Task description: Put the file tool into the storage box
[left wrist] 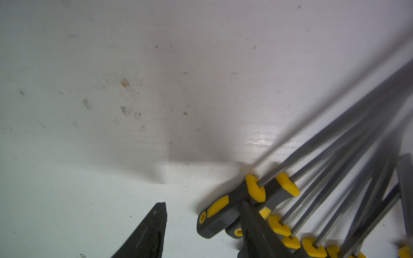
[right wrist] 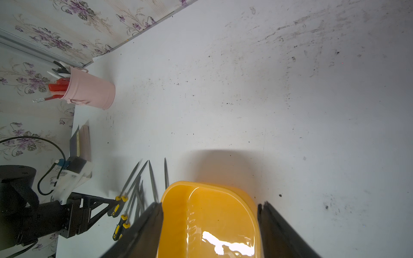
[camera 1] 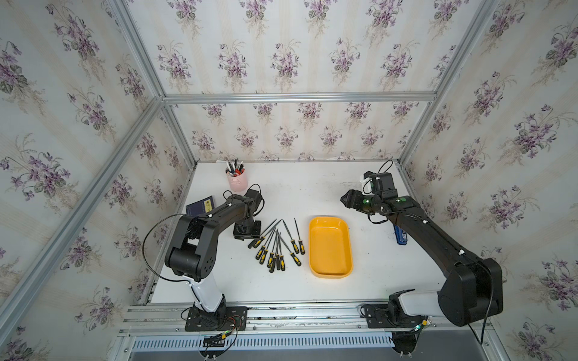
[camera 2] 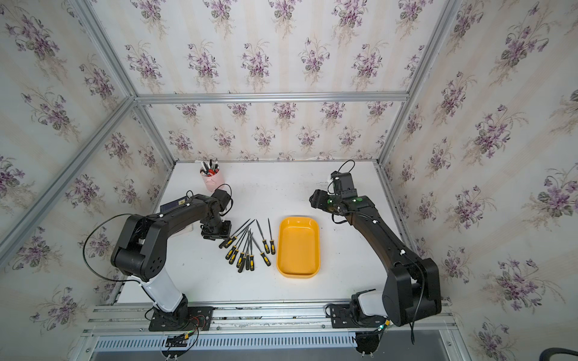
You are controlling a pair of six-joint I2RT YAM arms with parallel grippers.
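Note:
Several files [camera 1: 270, 252] with black-and-yellow handles lie fanned out on the white table, left of the orange storage box [camera 1: 330, 219]. The box looks empty. My left gripper is open above the left end of the fan, its fingers well apart. In the left wrist view the handle of the leftmost file [left wrist: 232, 206] shows in the gap between those fingers, below them as far as I can tell, not clasped. Up in the air at the back right, my right gripper stands open, holding nothing, with the box appearing beyond its fingers.
A pink cup [camera 1: 238, 180] of pens stands at the back left. A dark blue box [camera 1: 200, 206] lies behind the left arm, and a blue object [camera 1: 400, 234] lies under the right arm. The middle back of the table is clear.

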